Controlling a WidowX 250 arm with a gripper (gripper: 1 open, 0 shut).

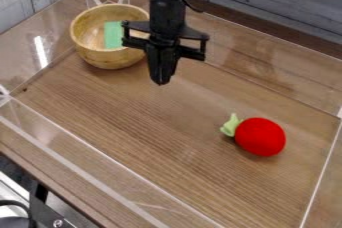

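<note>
My black gripper point(163, 70) hangs at the top centre of the table, pointing down, shut with nothing visible between its fingers. Just left of it and behind sits a yellow bowl point(94, 50) holding a green block point(114, 34), partly hidden by the gripper. A red tomato-like object point(262, 137) with a pale green top lies at the lower right, well apart from the gripper.
The wooden table point(147, 152) is otherwise bare across the middle and front. A wall runs along the back right. Dark cables show at the lower left corner beyond the table's edge.
</note>
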